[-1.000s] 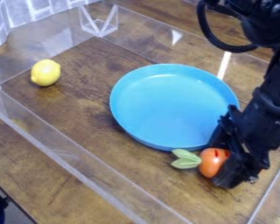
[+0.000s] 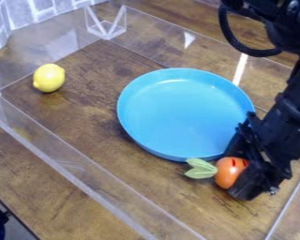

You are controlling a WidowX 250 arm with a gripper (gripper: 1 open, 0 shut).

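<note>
At the lower right my black gripper (image 2: 246,167) reaches down to the wooden table, shut on an orange carrot (image 2: 228,172) with pale green leaves (image 2: 201,168) that point left. The carrot is low at the table, just in front of a light blue plate (image 2: 178,108); the fingers partly hide it.
A yellow lemon (image 2: 49,77) lies on the wood at the upper left. Clear plastic walls run along the left and back of the area. Bare table (image 2: 78,131) is free to the left of the plate.
The gripper and carrot have shifted very slightly; the plate and lemon are where they were.
</note>
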